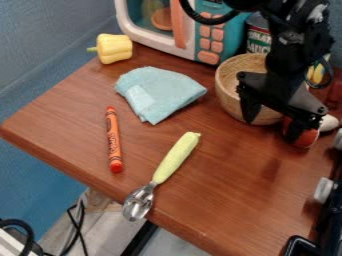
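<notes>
The black gripper (pixel 287 115) is at the right, low over the right part of a wooden bowl (pixel 230 92), partly hiding it. Red and white objects (pixel 307 138) lie just beside and below the fingertips; whether the fingers hold anything is unclear. A spoon with a pale green handle (pixel 178 157) lies at the front, a red crayon (pixel 114 139) to its left, and a folded light blue cloth (pixel 156 93) behind them.
A toy microwave (pixel 181 30) stands at the back, with a yellow pepper (pixel 110 47) to its left and cans (pixel 258 40) to its right. The left front of the table (pixel 67 130) is clear. Dark equipment occupies the right edge.
</notes>
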